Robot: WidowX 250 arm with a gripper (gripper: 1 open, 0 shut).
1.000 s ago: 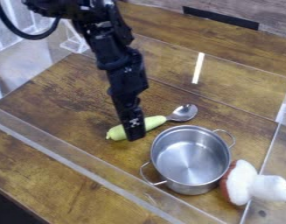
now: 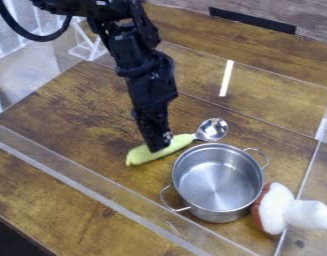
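Note:
My black gripper [image 2: 158, 137] hangs just above a pale yellow-green elongated object [image 2: 150, 154], shut, with nothing visible between its fingers. That object lies on the wooden table, pointing toward a metal spoon [image 2: 210, 130] whose bowl is to the upper right. A steel pot [image 2: 218, 183] with two wire handles stands to the right of and below the gripper.
A red-and-white soft object [image 2: 297, 211] lies right of the pot at the lower right. The wooden table [image 2: 66, 125] is clear on the left and at the back. A white tape strip [image 2: 227, 78] is on the table behind the spoon.
Since about a second ago my gripper has moved up and to the right. The yellow-green object has shifted slightly right and down.

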